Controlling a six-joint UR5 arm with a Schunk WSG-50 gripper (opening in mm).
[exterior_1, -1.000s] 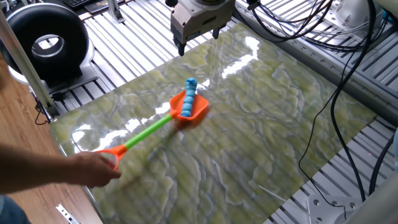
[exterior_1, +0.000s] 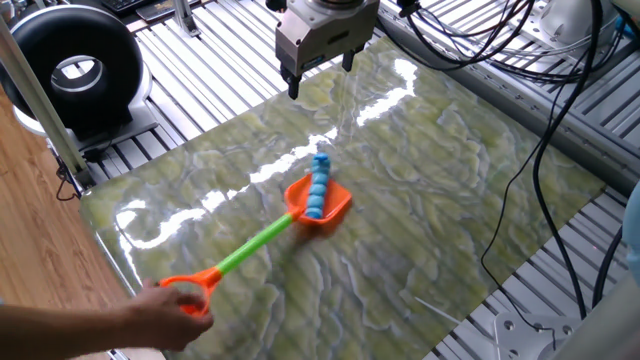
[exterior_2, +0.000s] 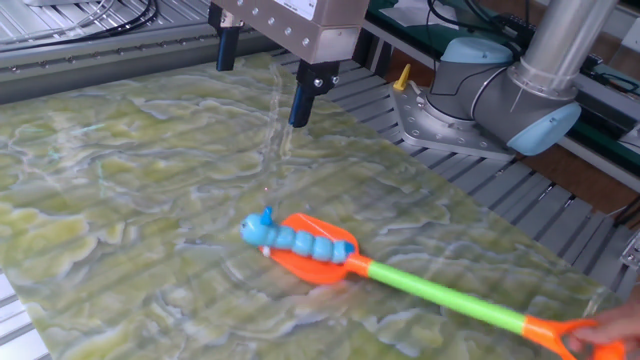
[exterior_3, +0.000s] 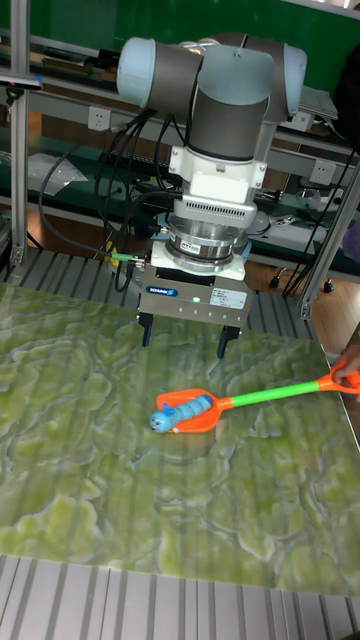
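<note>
A blue segmented caterpillar toy (exterior_1: 317, 190) lies across the orange blade of a toy shovel (exterior_1: 338, 203), its head end poking past the rim. The shovel has a green shaft (exterior_2: 440, 292) and an orange handle, gripped by a person's hand (exterior_1: 170, 318). Above the table's far side hangs my gripper (exterior_2: 262, 92), its two dark fingers wide apart and nothing between them. In the third exterior view the gripper (exterior_3: 184, 343) stands behind the toy and shovel, touching neither.
A green marbled sheet (exterior_3: 85, 480) covers the table and is otherwise mostly bare. Black cables (exterior_1: 545, 150) run along the right side. A black ring-shaped object (exterior_1: 75, 75) stands at the upper left.
The hand has carried the shovel and the caterpillar toward the near side and to the right in exterior view 1. My gripper looks almost still, open throughout.
</note>
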